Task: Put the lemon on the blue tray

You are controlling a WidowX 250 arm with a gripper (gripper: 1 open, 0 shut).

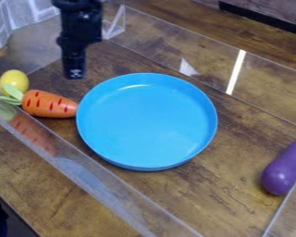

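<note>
The yellow lemon [14, 81] rests on the table at the far left, just behind the leafy end of the carrot. The round blue tray [147, 165] lies flat in the middle, its surface empty. My dark gripper [74, 70] points down behind and left of the tray, to the right of the lemon and apart from it. It is small and blurred, so whether its fingers are open or shut does not show. No object is visible at its tips.
An orange toy carrot [49, 104] lies between the lemon and the tray's left edge. A purple eggplant [284, 168] is at the right. Clear low walls [107, 185] border the workspace. Bare wood stretches behind the tray and to its right.
</note>
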